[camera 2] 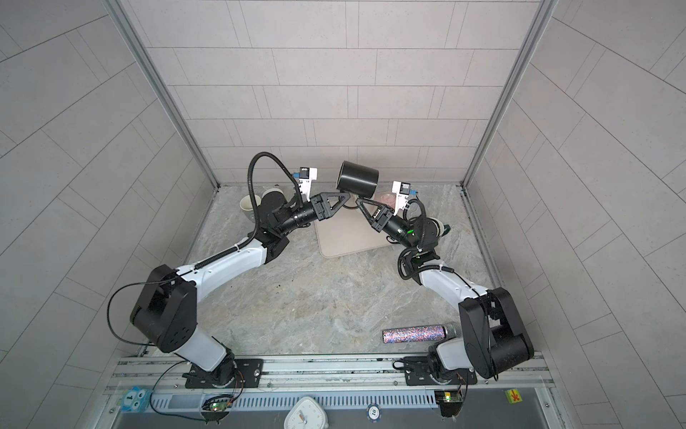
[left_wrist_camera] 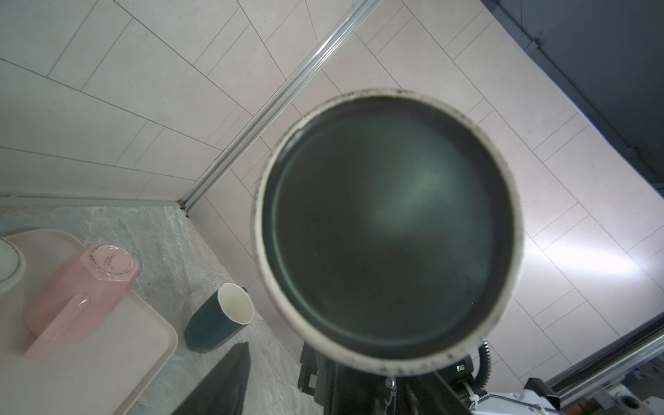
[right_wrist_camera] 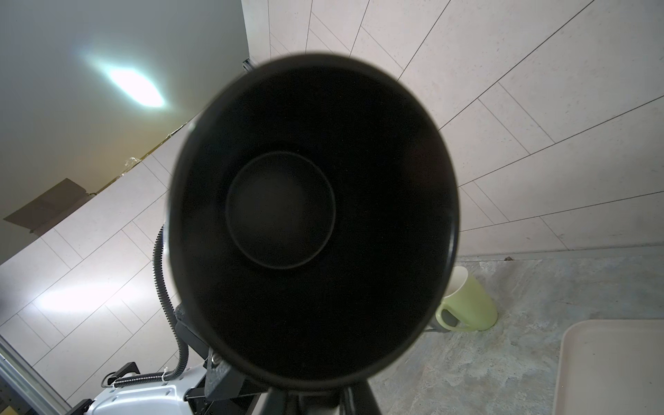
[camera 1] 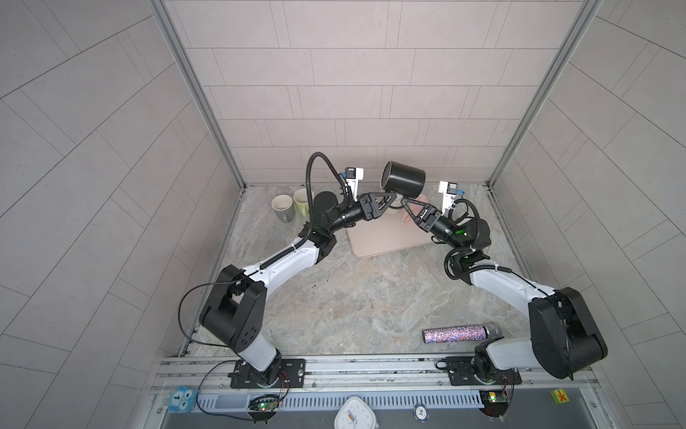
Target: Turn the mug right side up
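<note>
The black mug (camera 1: 403, 178) is in the air on its side, base toward my left arm, mouth toward my right arm and handle underneath. Its pale-edged base (left_wrist_camera: 387, 228) fills much of the left wrist view. In the right wrist view the mug's dark inside (right_wrist_camera: 387, 276) shows. My right gripper has its fingers close together below the rim and appears shut on the handle, though the contact is hidden. My left gripper (camera 1: 393, 196) reaches the base end at handle height; its fingers (left_wrist_camera: 224, 380) stand well apart, tips partly hidden by the mug.
A beige tray (camera 1: 382, 243) lies below, bearing a pink mug (left_wrist_camera: 83, 290) with its base up. A teal mug (left_wrist_camera: 211, 321) stands beside it. At the back left are a grey cup (camera 1: 283, 208) and a green mug (right_wrist_camera: 470, 304). A glittery bottle (camera 1: 457, 334) lies near the front.
</note>
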